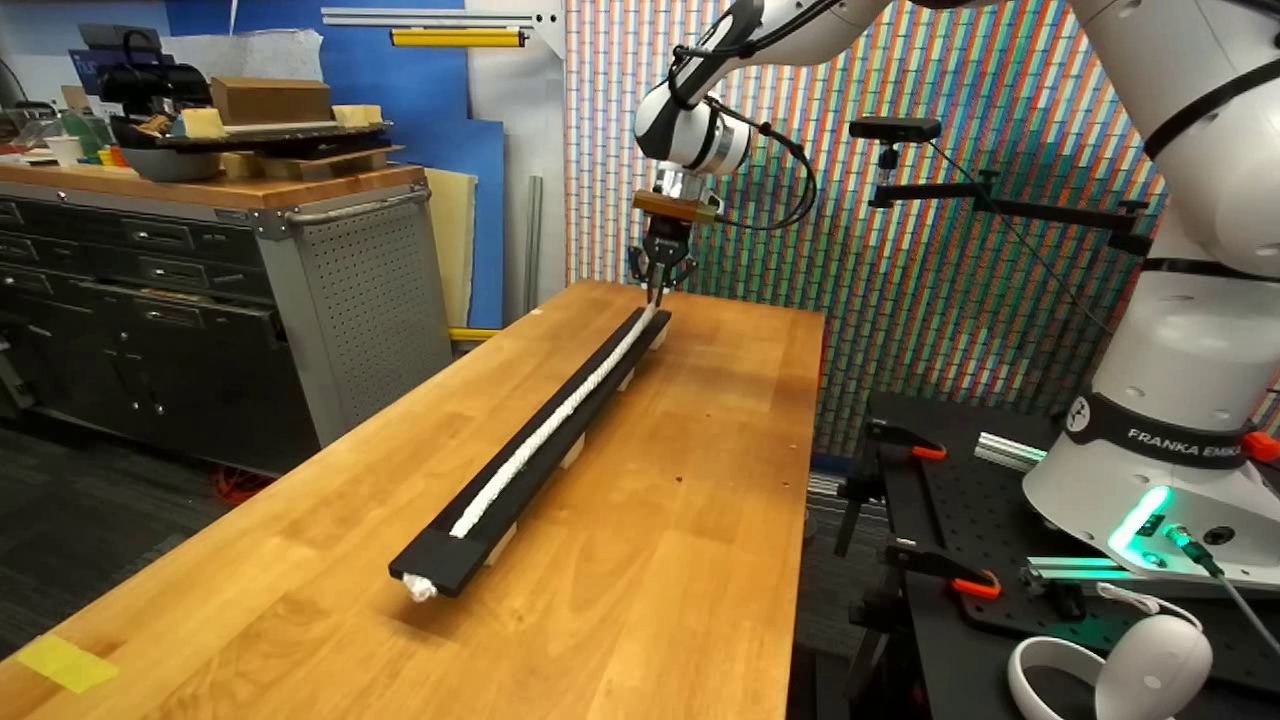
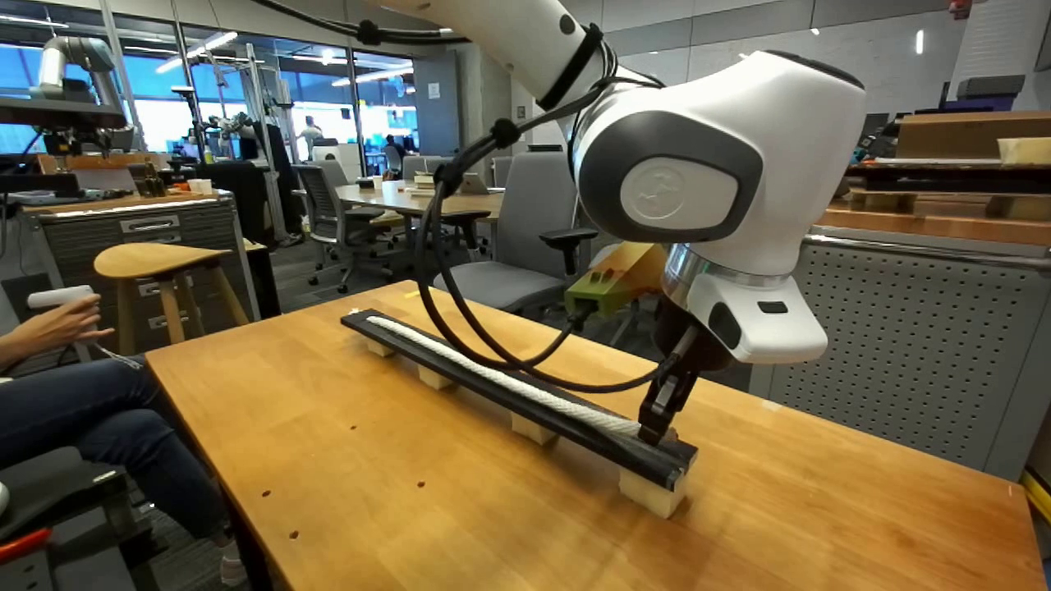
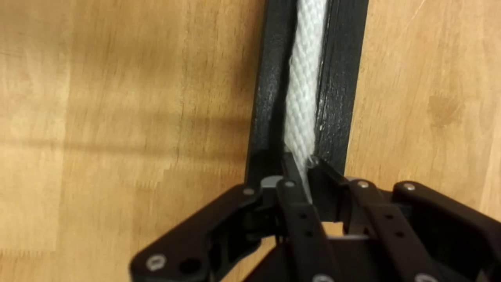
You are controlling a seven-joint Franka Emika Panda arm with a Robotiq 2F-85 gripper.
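A white braided rope [image 1: 549, 426] runs along the groove of a long black channel [image 1: 433, 556] on the table. Its near end pokes out below the channel's end in exterior view 1. At the far end my gripper [image 1: 656, 295] is shut on the rope, pointing down, with the fingertips low at the channel. From the wrist, the rope [image 3: 305, 80] lies between the channel walls and passes between the fingers of my gripper. In exterior view 2 the fingertips stand at the same end of the channel [image 2: 680, 458]; the rope's tip there is hidden.
Pale wooden blocks [image 2: 650, 492] hold the channel above the wooden table [image 1: 708, 528]. Table to both sides of it is clear. A yellow tape piece [image 1: 66, 662] marks the near left corner. Someone sits beside the table, hand [image 2: 59, 330] raised.
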